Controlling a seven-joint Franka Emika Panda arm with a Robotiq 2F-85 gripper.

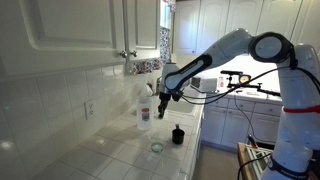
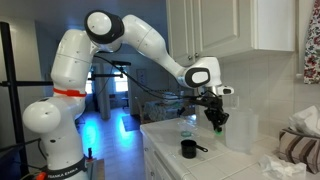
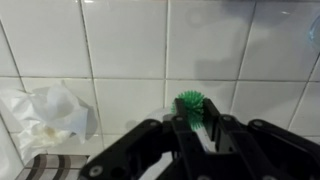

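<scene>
A green bristly object (image 3: 190, 104), possibly a brush head, is held between the dark fingers in the wrist view. My gripper is shut on it and points down over the tiled counter. In the second exterior view, the gripper (image 2: 216, 122) hangs above the counter, with a bit of green (image 2: 218, 129) showing under it. The first exterior view has the gripper (image 1: 164, 102) beyond the small black pot (image 1: 178, 135), too small there for detail.
The black pot (image 2: 189, 148) stands near the counter's front edge, its handle sideways. A clear glass bowl (image 1: 156, 147) sits nearby. A large white roll or container (image 2: 240, 131) is close by the gripper. Crumpled white paper or cloth (image 3: 48, 113) lies to one side.
</scene>
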